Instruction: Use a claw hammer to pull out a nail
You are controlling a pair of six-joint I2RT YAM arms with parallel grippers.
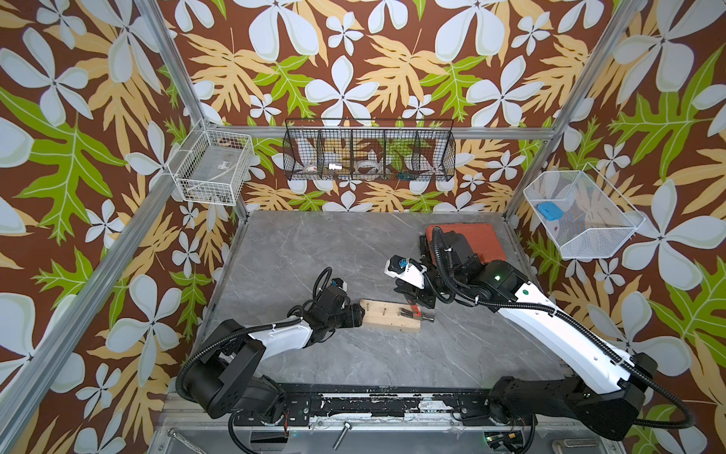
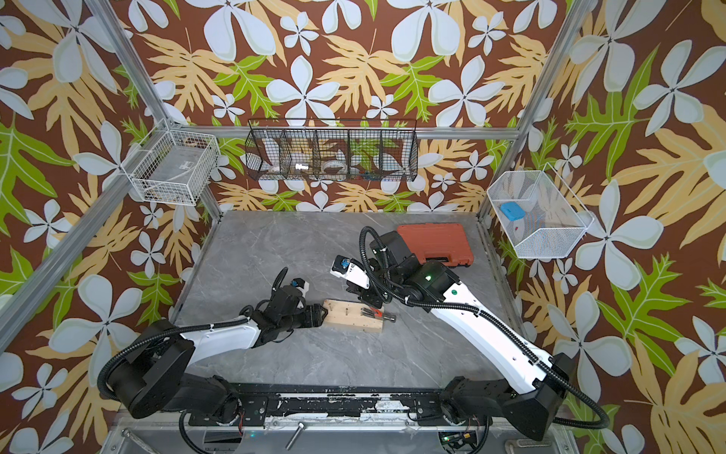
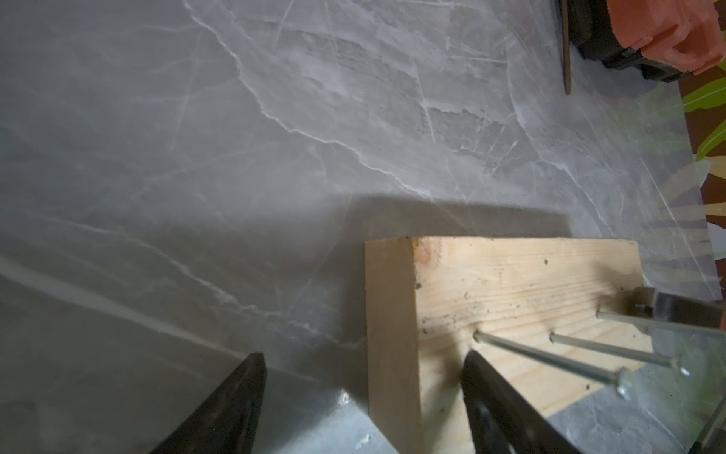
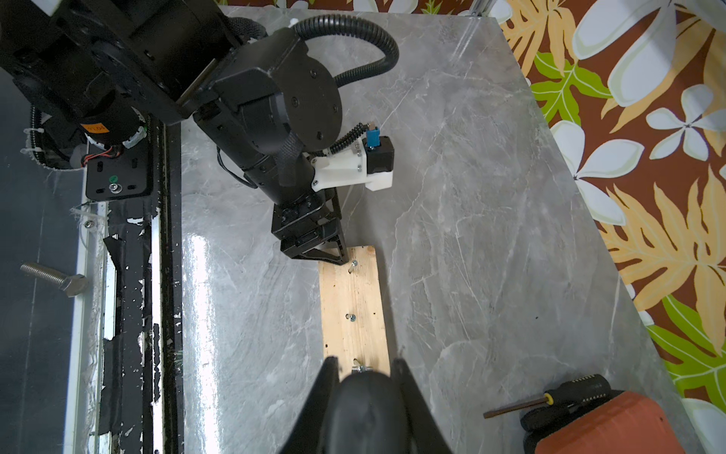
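Observation:
A pale wooden plank (image 1: 378,313) lies on the table with several long nails standing in it. In the left wrist view one nail (image 3: 556,360) rises nearest my left gripper, and the metal hammer head (image 3: 680,308) sits at the plank's far end by another nail. My left gripper is open at the plank's near end, one finger in front of the wood and the other apart from it. My right gripper is shut on the hammer's dark handle (image 4: 367,412), which hides the claw in that view. A red part of the hammer (image 2: 376,311) shows from above.
A red tool case (image 2: 436,240) lies at the back right, with a screwdriver (image 4: 546,396) beside it. Wire baskets (image 1: 369,155) hang on the walls. The table's back left is clear.

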